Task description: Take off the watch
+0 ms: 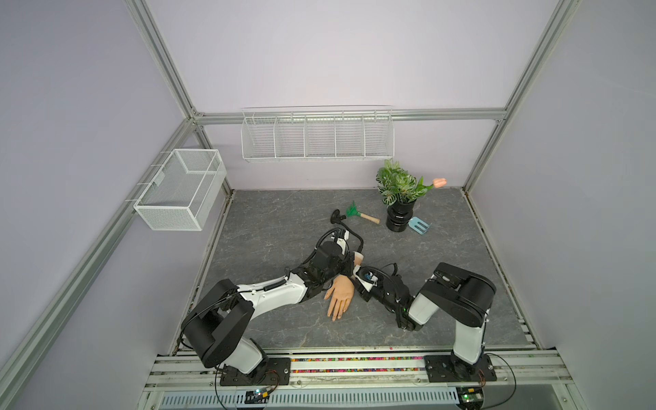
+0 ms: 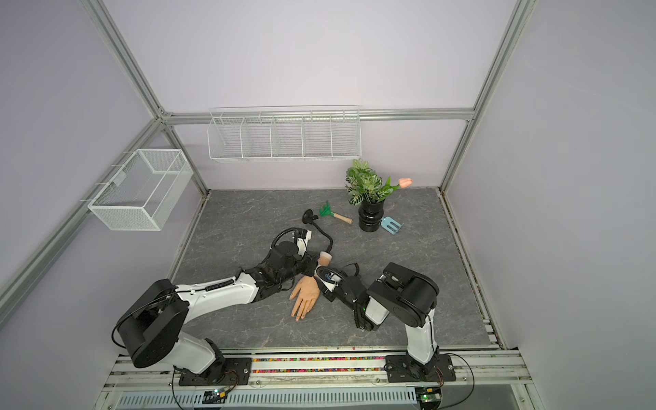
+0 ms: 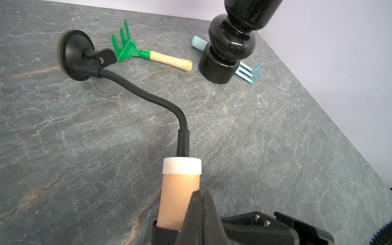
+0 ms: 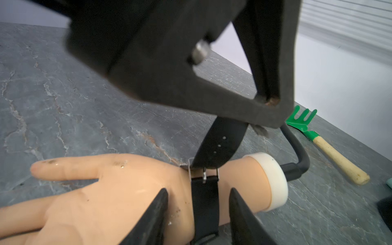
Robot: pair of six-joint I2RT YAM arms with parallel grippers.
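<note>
A model hand [image 4: 134, 183] lies on the table with a black watch strap [image 4: 205, 204] around its wrist. The strap's tail [image 4: 220, 140], with punched holes, rises from the metal buckle [image 4: 204, 173]. My left gripper is shut above the wrist. The tail runs up behind its dark body in the right wrist view; whether the fingers pinch it is hidden. My right gripper is at the wrist. Its fingertips [image 4: 160, 204] stand apart on either side of the strap, and what lies deeper between them is out of sight. The watch face does not show.
From the white cuff [image 3: 182, 165] a black flexible stem [image 3: 161, 100] leads to a suction cup [image 3: 75, 55]. Behind lie a green rake [image 3: 130, 49] and a blue fork [image 3: 249, 73] by a black vase [image 3: 222, 53]. Wire baskets [image 1: 317, 136] hang on the walls.
</note>
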